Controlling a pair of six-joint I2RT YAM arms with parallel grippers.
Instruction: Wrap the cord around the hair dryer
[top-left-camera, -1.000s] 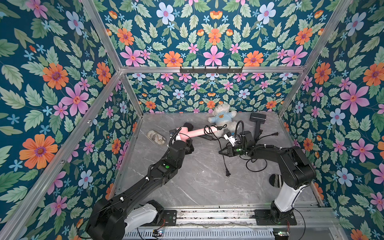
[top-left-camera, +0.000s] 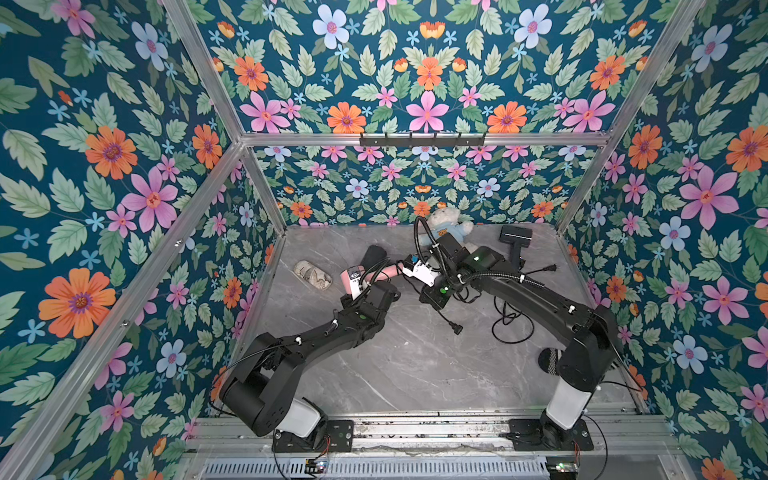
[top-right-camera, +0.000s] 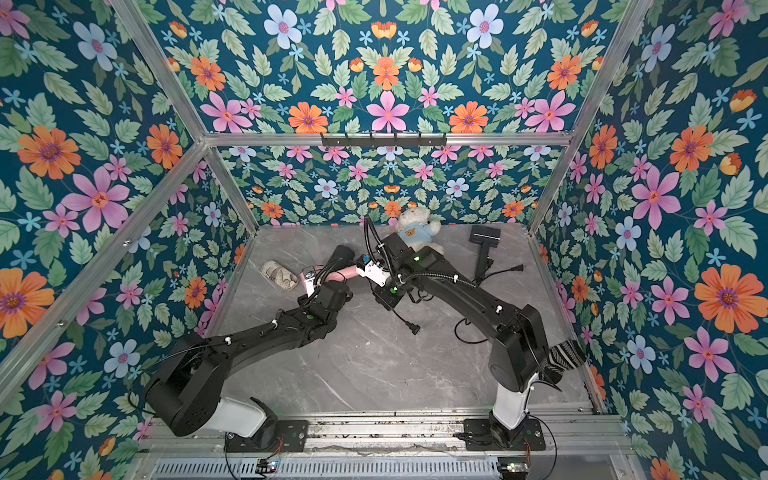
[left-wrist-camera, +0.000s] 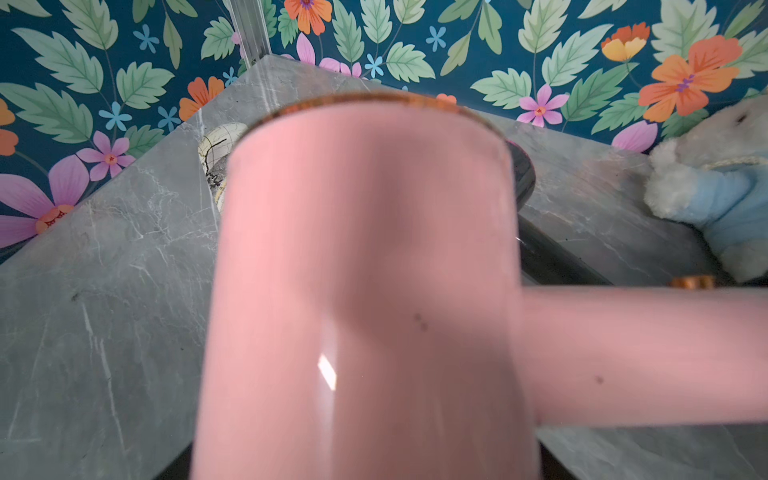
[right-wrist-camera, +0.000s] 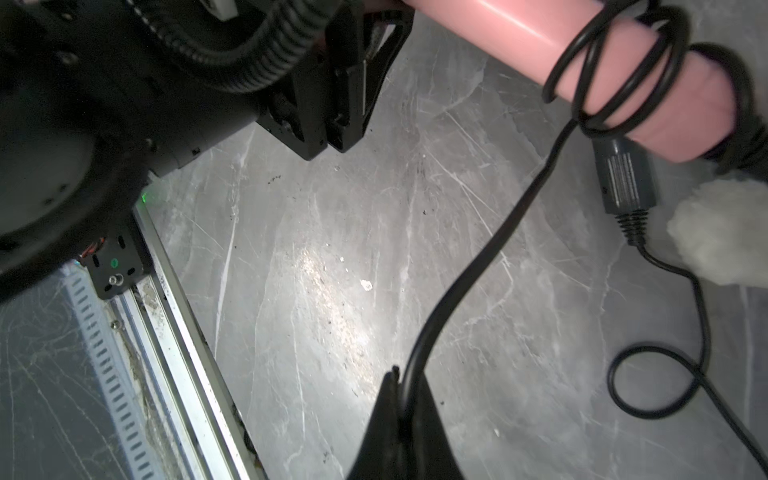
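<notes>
The pink hair dryer (left-wrist-camera: 368, 280) fills the middle of the left wrist view, its handle (left-wrist-camera: 640, 356) pointing right. My left gripper has its fingers on both sides of the barrel, only their dark edges showing. In the right wrist view the black cord (right-wrist-camera: 488, 256) makes several loops around the handle near its end. From these loops one stretch runs down into my right gripper, which is shut on it below and beside the handle. Near the arms, a plug (top-left-camera: 456, 328) hangs or lies; which of these I cannot tell.
A plush toy (top-right-camera: 416, 230) sits by the back wall, close to the handle end. A black brush-like tool (top-left-camera: 516, 240) with its cord lies at the back right, and a patterned case (top-left-camera: 312, 274) at left. The front floor (top-left-camera: 416, 368) is clear except for a striped object at the right.
The right gripper has swung left and over the handle, close to the left gripper. The left arm's elbow has shifted right, and the dryer has moved slightly left.
</notes>
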